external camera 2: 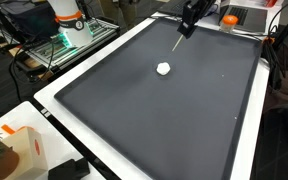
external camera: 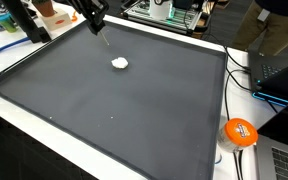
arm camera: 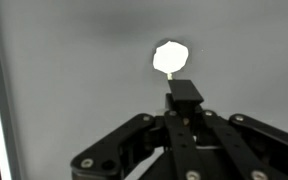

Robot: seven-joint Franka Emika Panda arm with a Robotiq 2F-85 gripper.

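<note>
A thin pale stick (external camera: 105, 36) juts down from my gripper (external camera: 99, 27), which is shut on it. In exterior view 2 the stick (external camera 2: 177, 43) hangs below the dark gripper (external camera 2: 183, 35), its lower end apart from a small white patch (external camera 2: 164, 69) in that picture. The white patch (arm camera: 171, 55) lies on the grey board (arm camera: 84, 60). In the wrist view the stick's short tip (arm camera: 169, 76) shows beyond the closed fingers (arm camera: 184, 90), just below the patch's edge; the height between them cannot be judged there.
The wide grey board (external camera: 154, 115) is otherwise bare. An orange-lidded container (external camera: 238, 133) stands off its right side, near cables and a laptop (external camera: 284, 160). Several items crowd the far left corner, including a terracotta-coloured pot (external camera: 54, 20).
</note>
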